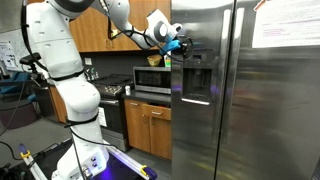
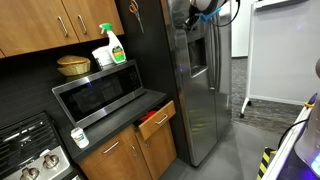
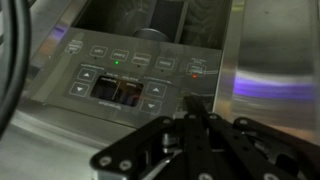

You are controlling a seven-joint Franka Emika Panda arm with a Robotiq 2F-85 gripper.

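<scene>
A steel fridge point(image 1: 198, 125) stands in front of the arm, with a water and ice dispenser set into its left door. In the wrist view the dispenser's control panel point(image 3: 130, 85) shows rows of buttons, two dark displays, a green light and a red light. My gripper is right by the panel's lower right corner, its dark fingers together and nothing seen between them. Whether the tips touch the panel cannot be told. In exterior view 1 the gripper point(image 1: 186, 50) is high up at the dispenser's top.
An open drawer point(image 2: 157, 122) juts from the cabinets beside the fridge. A microwave point(image 2: 100, 97) sits on the counter, with a spray bottle point(image 2: 113, 43) and a basket point(image 2: 73, 66) on top. A white cup point(image 2: 79, 137) stands near the stove. Open floor lies before the fridge.
</scene>
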